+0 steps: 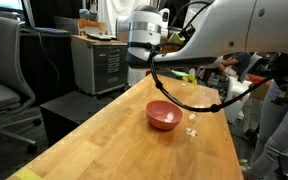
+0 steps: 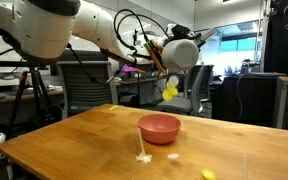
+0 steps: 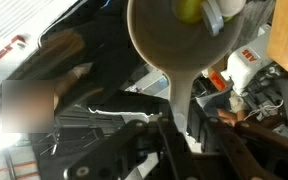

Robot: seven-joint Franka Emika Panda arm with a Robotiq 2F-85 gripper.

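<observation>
In the wrist view my gripper is shut on the pale handle (image 3: 181,90) of a light grey round pan or ladle (image 3: 149,35). Yellow and white pieces (image 3: 189,10) lie inside it. Exterior view 2 shows the grey pan (image 2: 181,54) held high and tipped over the table, with a yellow piece (image 2: 170,90) in the air below it. A red bowl (image 2: 160,127) stands upright on the table, below the arm. The fingers' grip is too small to make out in the exterior views.
On the wooden table (image 1: 114,140), a few small white pieces (image 1: 191,132) lie near the bowl, and a yellow piece (image 2: 208,174) sits at the near edge in exterior view 2. The table's left part is bare. Office chairs (image 1: 2,95) stand beyond.
</observation>
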